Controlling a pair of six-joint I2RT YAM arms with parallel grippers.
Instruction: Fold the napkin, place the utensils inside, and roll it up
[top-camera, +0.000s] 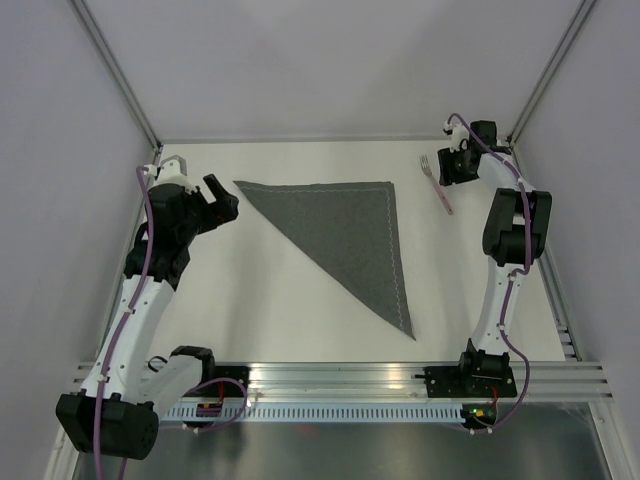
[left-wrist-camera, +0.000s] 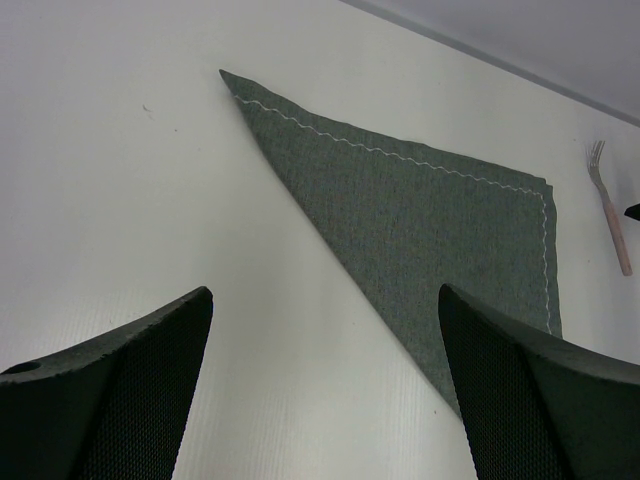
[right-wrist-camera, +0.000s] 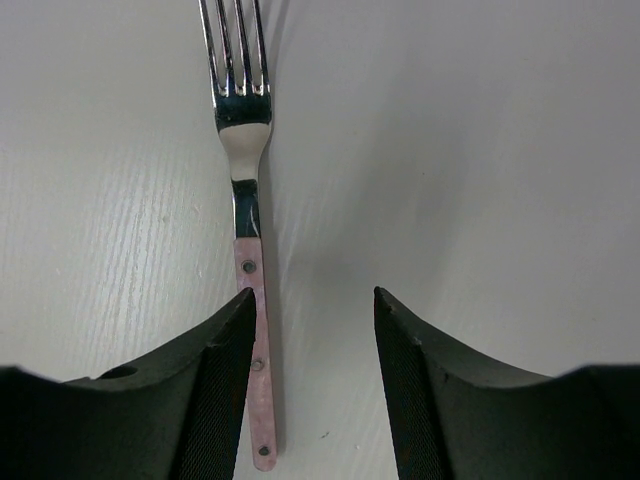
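A dark grey napkin (top-camera: 350, 225) lies on the white table as a triangle, its long slanting edge facing the lower left and a pale stitched line along the other sides. To its right rests one fork (top-camera: 443, 197) with a pink handle, tines toward the back. My right gripper is open beside the fork; in the right wrist view the handle (right-wrist-camera: 257, 360) runs near the left fingertip, partly behind that finger, not clasped. Off the napkin's left corner, my left gripper (top-camera: 215, 203) is open and empty. In the left wrist view the napkin (left-wrist-camera: 400, 220) is beyond its fingers.
Bare white table (top-camera: 240, 290) stretches left of and below the napkin. Between napkin and fork is a clear strip. Walls close off the back and both sides, and the right gripper is near the back right corner. No other utensil is visible.
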